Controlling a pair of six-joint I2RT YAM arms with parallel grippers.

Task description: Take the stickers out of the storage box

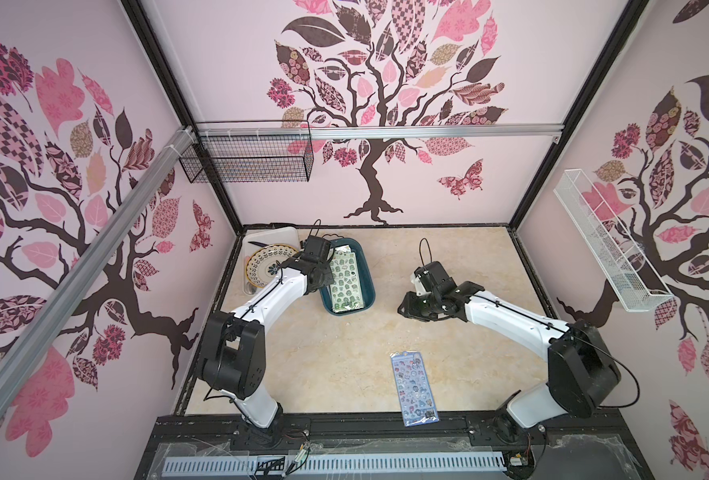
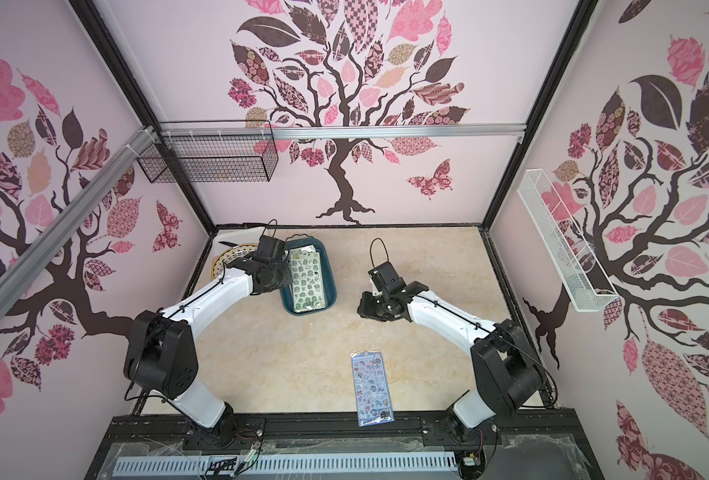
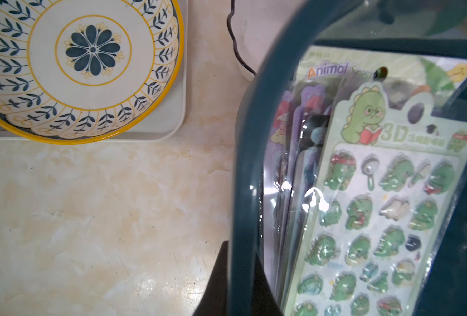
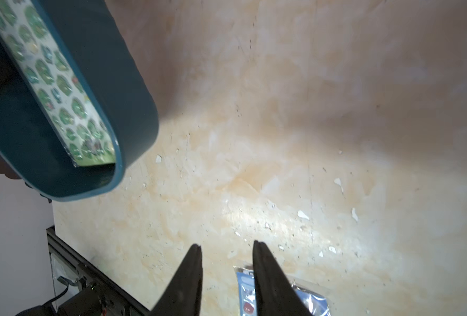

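Note:
The teal storage box [image 1: 370, 280] holds a stack of sticker sheets, a green dinosaur sheet [image 3: 370, 237] on top. My left gripper [image 1: 327, 276] is at the box's left wall, shut on that wall [image 3: 244, 221] as the left wrist view shows it between the dark fingers. A blue sticker sheet [image 1: 414, 388] lies loose on the table at the front edge. My right gripper [image 1: 406, 308] hangs right of the box, open, with nothing visible between its fingers.
A patterned plate [image 3: 93, 50] on a white tray sits left of the box. Wire baskets [image 1: 246, 156] hang on the walls. The table's middle and right are clear.

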